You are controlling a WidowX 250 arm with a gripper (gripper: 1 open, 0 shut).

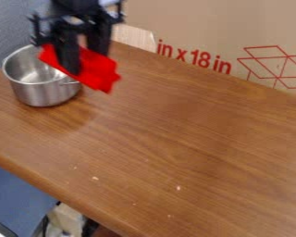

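Observation:
My gripper [74, 42], dark and blurred by motion at the top left, is shut on a red block [86, 67]. The block is up in the air, in front of the steel pot [37, 88] and partly hiding it. Whether the block is over the pot's opening or only in front of it, I cannot tell.
The wooden table [188, 157] is clear across the middle and right. A cardboard box [237, 42] with printed red lettering stands along the back. Beyond the table's left edge is a blue surface [8, 176].

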